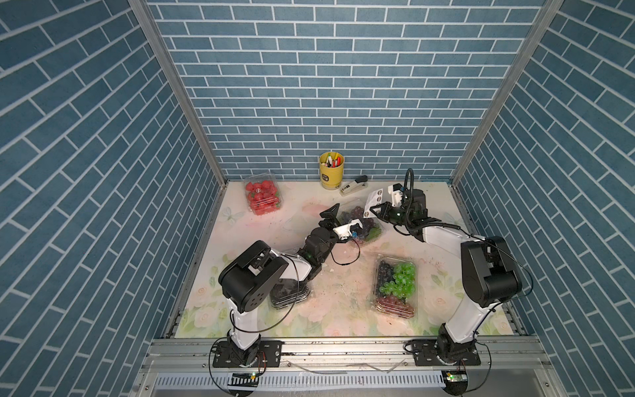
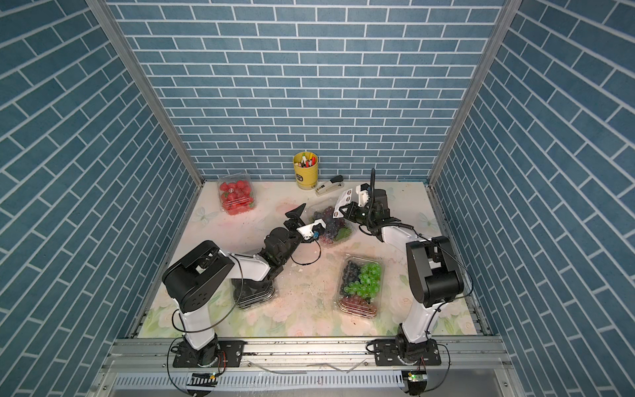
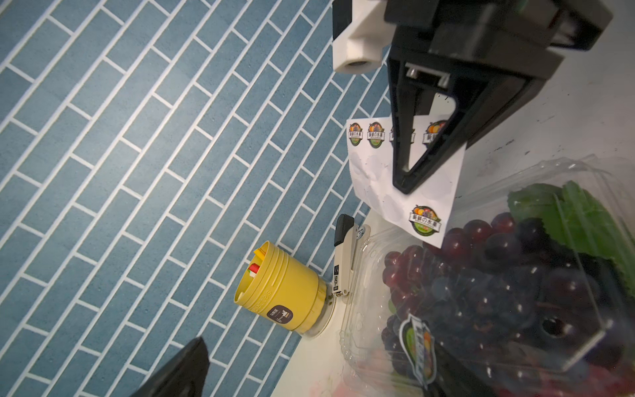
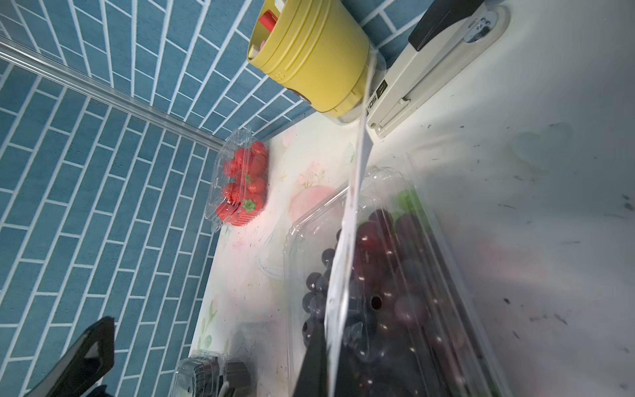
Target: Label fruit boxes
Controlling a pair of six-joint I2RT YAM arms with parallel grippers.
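A white label sheet [image 3: 436, 192] with several round fruit logos is pinched in my right gripper [image 1: 375, 210], which is shut on it above the clear box of dark grapes [image 3: 489, 264]. My left gripper stands open at the left side of this grape box. One logo label [image 3: 420, 347] shows at the tip of its right-hand finger; whether it sticks to that finger or to the lid, I cannot tell. In the right wrist view, the sheet appears edge-on over the box, and a left gripper finger [image 4: 96, 350] enters at lower left.
A strawberry box [image 1: 262, 194] stands at the back left, near a yellow pen cup [image 1: 331, 173] and a stapler [image 1: 354, 186]. A mixed grape box [image 1: 395, 287] lies front right. Another dark box [image 1: 289, 293] sits under the left arm. The front middle is clear.
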